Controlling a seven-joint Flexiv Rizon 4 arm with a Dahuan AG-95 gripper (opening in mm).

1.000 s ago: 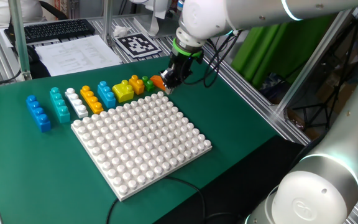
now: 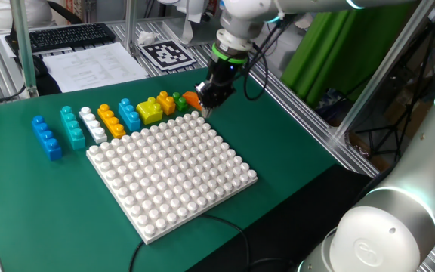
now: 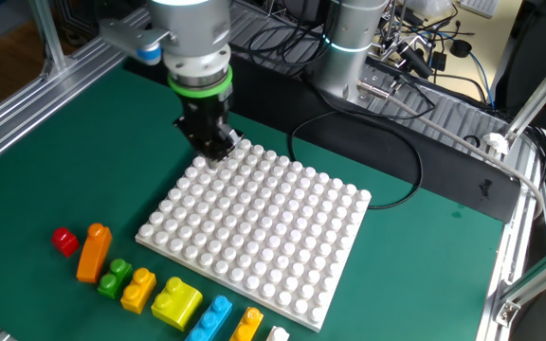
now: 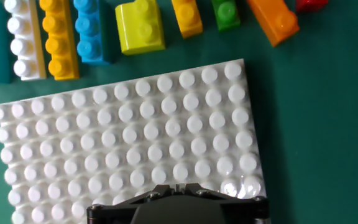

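Note:
A white studded baseplate point(image 2: 168, 170) lies flat on the green table, its studs bare where visible. My black gripper point(image 3: 218, 159) points down over one edge of the plate. In the wrist view the gripper looks shut, its fingertips together, and nothing shows between them. Beyond the plate is a row of loose bricks: blue point(image 2: 47, 137), teal point(image 2: 72, 128), white point(image 2: 92, 125), long orange-yellow point(image 2: 111, 121), light blue point(image 4: 93, 31), yellow-green point(image 4: 140, 26), short orange-yellow point(image 4: 187, 17), green point(image 4: 226, 14) and orange point(image 3: 94, 253). A small red brick point(image 3: 65, 242) sits at the row's end.
Black cable point(image 3: 415, 166) loops beside the plate, near the arm's base. Metal rails point(image 3: 50, 90) border the table. Paper sheets point(image 2: 89, 72) and a keyboard point(image 2: 72, 37) lie beyond the row. Open green surface point(image 4: 328, 124) stretches to the right of the plate in the wrist view.
The wrist and gripper have swung slightly and become more upright, staying near the same plate corner. The plate and visible bricks have not moved.

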